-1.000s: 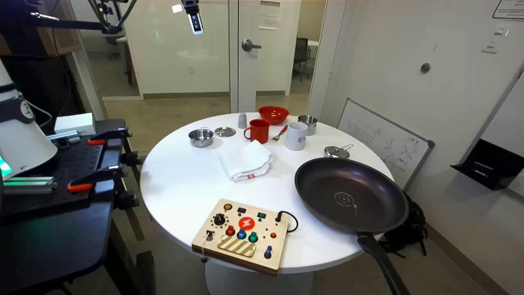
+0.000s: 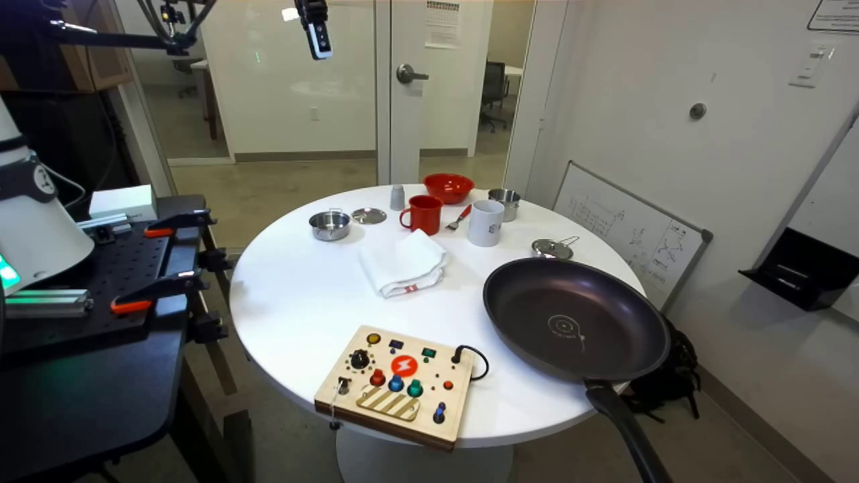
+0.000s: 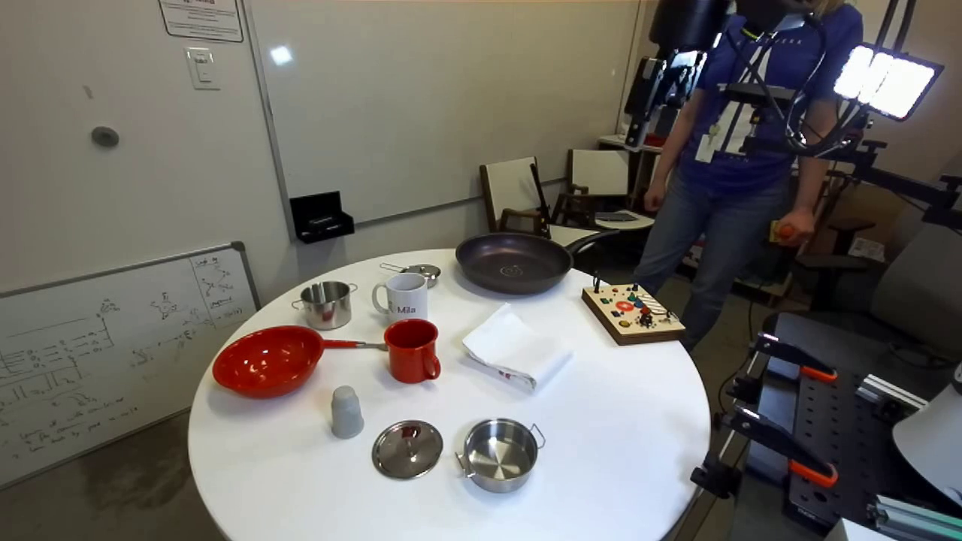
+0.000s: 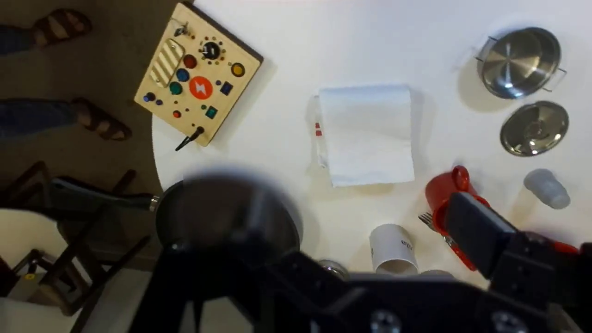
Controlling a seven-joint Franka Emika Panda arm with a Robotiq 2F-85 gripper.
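Note:
My gripper hangs high above the round white table, well clear of everything on it. In the wrist view its two fingers stand wide apart, one dark and blurred at left, the other fingertip (image 4: 480, 225) at right, with nothing held between them. Below lies a folded white cloth (image 4: 366, 133) near the table's middle. A red mug (image 3: 412, 350), a white mug (image 3: 407, 297) and a fork with a red handle (image 2: 460, 216) are close together. The red bowl (image 3: 268, 361) sits beside them, and a grey shaker (image 3: 346, 413) stands upright nearby.
A large dark frying pan (image 2: 572, 322) has its handle over the table edge. Near that edge lies a wooden button box (image 2: 396, 385). A steel pot (image 3: 500, 454), a lid (image 3: 407, 449) and a steel cup (image 3: 326, 305) stand elsewhere. Someone stands behind the table.
My gripper has shifted very slightly in exterior view 1, its tip a little lower. The objects on the table look unmoved.

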